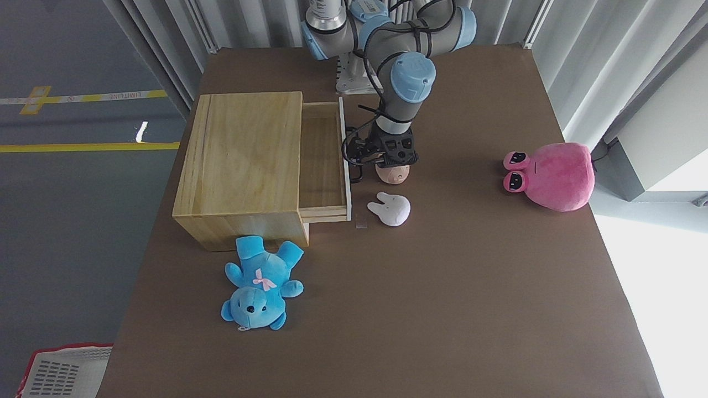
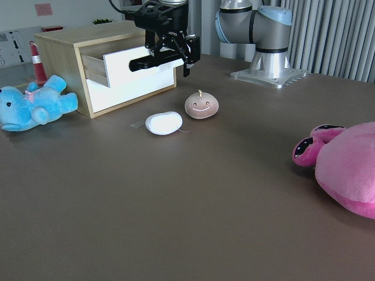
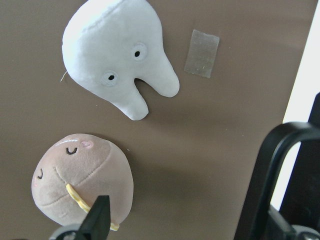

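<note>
A wooden cabinet [image 1: 236, 152] has its drawer [image 1: 320, 152] pulled out. My gripper [image 2: 165, 55] is at the drawer's white front, with its fingers open at the black handle. Just past it on the table lie a round pink-beige plush [image 3: 82, 177] with a smiling face and a white plush [image 3: 120, 52] with two prongs and two eyes.
A blue bear [image 1: 262, 285] lies by the cabinet's near end. A pink plush [image 1: 554, 176] sits at the right. A small clear patch [image 3: 201, 53] is beside the white plush. The table's front [image 1: 431, 331] is clear.
</note>
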